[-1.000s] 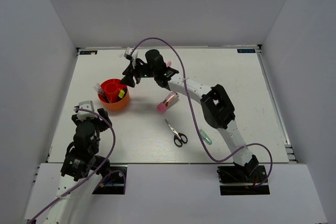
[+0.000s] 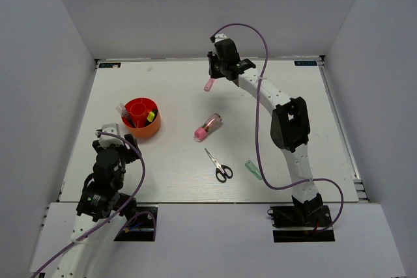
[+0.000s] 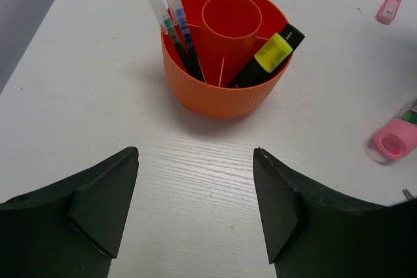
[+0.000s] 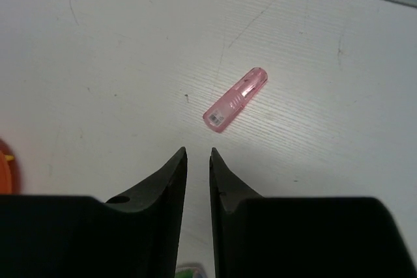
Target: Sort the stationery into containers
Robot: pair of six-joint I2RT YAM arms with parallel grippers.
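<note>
An orange divided holder (image 2: 148, 133) stands left of centre, holding pens and a yellow-and-black highlighter (image 3: 273, 52). My left gripper is open in front of it. A small pink item (image 4: 234, 99) lies at the back, just beyond my right gripper, whose fingertips are a narrow gap apart with nothing visible between them. A clear tube with a pink end (image 2: 208, 127) lies mid-table. Scissors (image 2: 221, 170) and a green item (image 2: 253, 168) lie toward the front.
The table (image 2: 306, 96) is clear on its right side. Raised grey walls surround it, with a rail along the back edge.
My right arm has swung from above the orange holder toward the back centre, over by the small pink item. The left arm has barely moved.
</note>
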